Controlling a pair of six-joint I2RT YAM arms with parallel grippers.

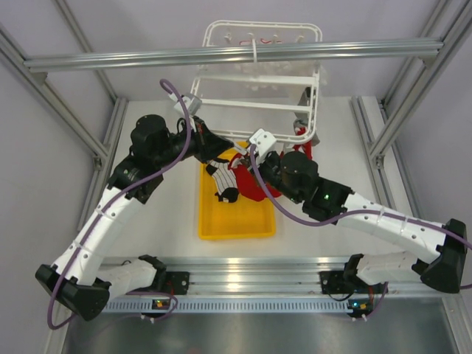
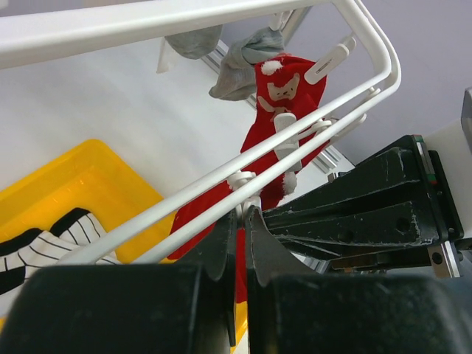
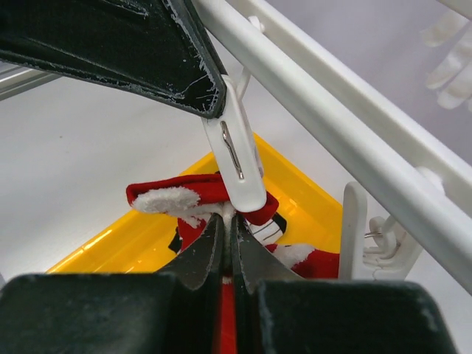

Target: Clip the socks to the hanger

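My left gripper is shut on a white clip (image 3: 234,151) that hangs from the lower bar of the white hanger (image 1: 258,139). Between the fingertips of my right gripper is a fuzzy white part of a red sock (image 1: 252,184); more hangs below. In the right wrist view the clip's lower end overlaps the sock's red cuff, just above those fingertips. Whether the cuff lies inside the clip, I cannot tell. Another red sock with a bear (image 2: 284,92) hangs at the hanger's right end, with grey socks (image 2: 247,63) behind it.
A yellow tray (image 1: 236,221) lies below the hanger, holding a black-and-white striped sock (image 1: 225,181). An unused white clip (image 3: 354,232) hangs close to the right gripper. The metal crossbar (image 1: 147,60) carries the hanger. White floor is clear around the tray.
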